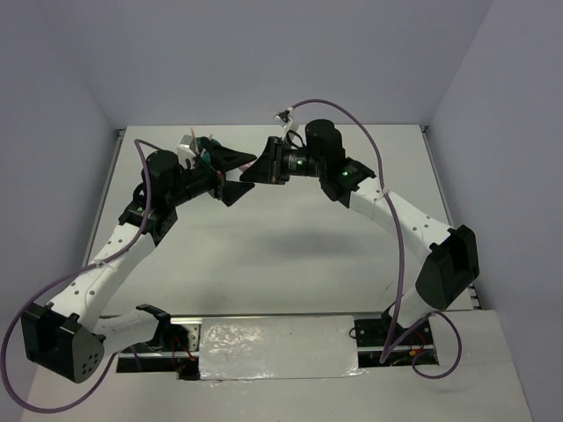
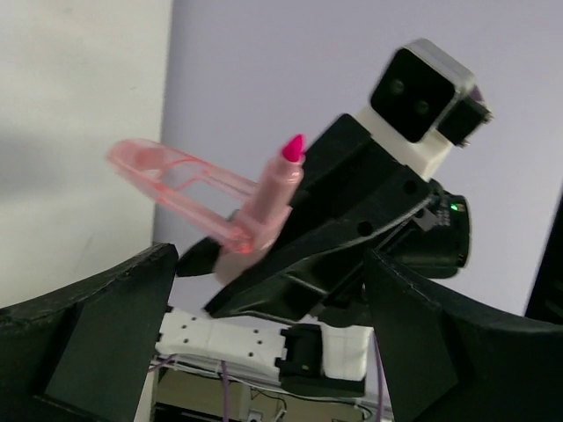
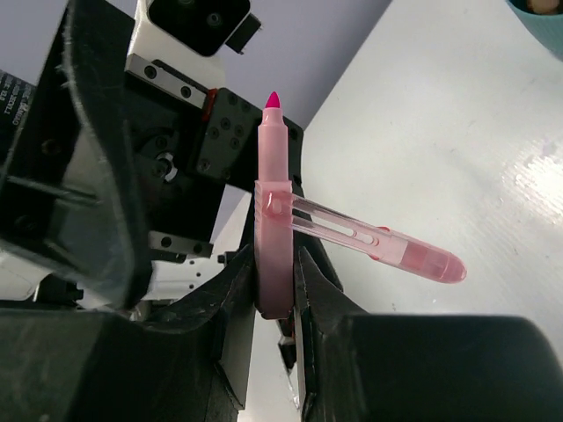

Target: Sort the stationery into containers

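A pink highlighter [image 2: 268, 198] with a magenta tip and a translucent clipped part sticking out sideways is held upright in my right gripper, which is shut on it. My left gripper [image 1: 237, 180] stands open around the highlighter's near side, its two dark fingers framing it in the left wrist view, with nothing gripped between them. A teal container [image 3: 541, 26] shows at the top right of the right wrist view; in the top view it is mostly hidden behind the left arm.
The white table [image 1: 290, 246] is clear across the middle and front. Both arms meet over its back-centre, close together. Grey walls border the sides and back.
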